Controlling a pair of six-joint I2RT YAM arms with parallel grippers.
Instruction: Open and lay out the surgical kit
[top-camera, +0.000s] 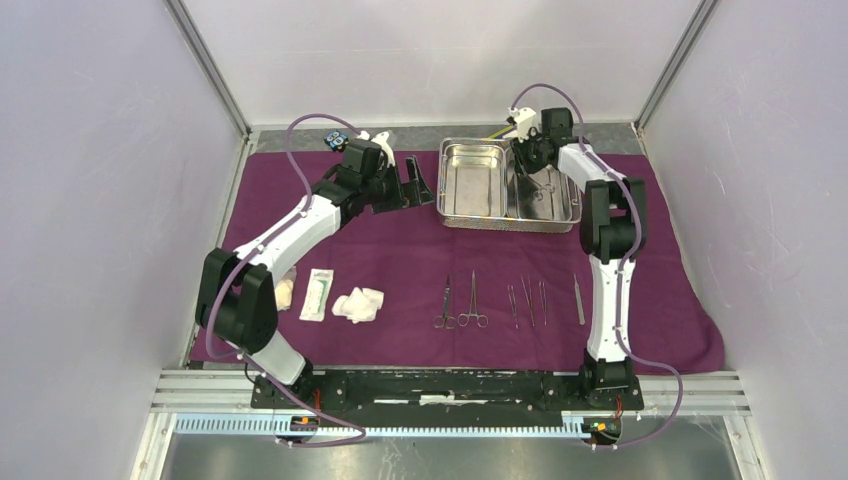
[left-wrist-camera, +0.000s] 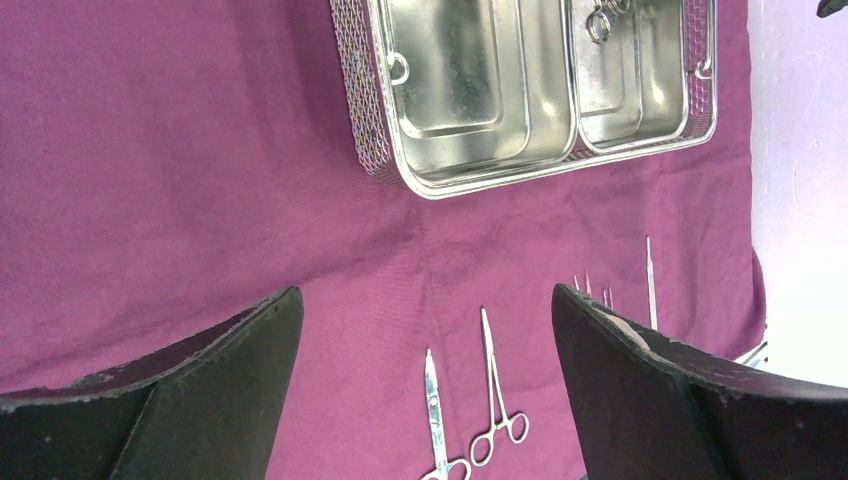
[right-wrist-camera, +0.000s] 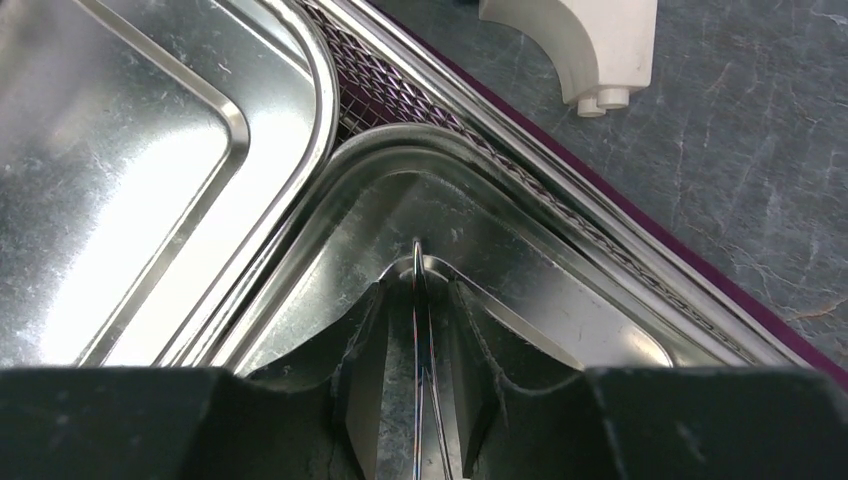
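Note:
In the right wrist view a slim steel instrument (right-wrist-camera: 422, 320) lies in the right compartment of the metal tray (top-camera: 470, 215); my right gripper is part open, a fingertip either side of it near its tip. In the top view its ringed handles show in the tray. My left gripper stands open, empty, left of the tray. On the purple cloth lie scissors (top-camera: 445, 320), a hemostat (top-camera: 473, 318), several tweezers (top-camera: 529, 305), a scalpel handle (top-camera: 578, 300), folded gauze (top-camera: 360, 305) and a sealed packet (top-camera: 317, 295).
The tray's left compartment (top-camera: 470, 175) is empty. A white object (right-wrist-camera: 610, 50) sits behind the tray on the grey surface. Walls bound both sides and the back. Cloth is clear just left of the tray.

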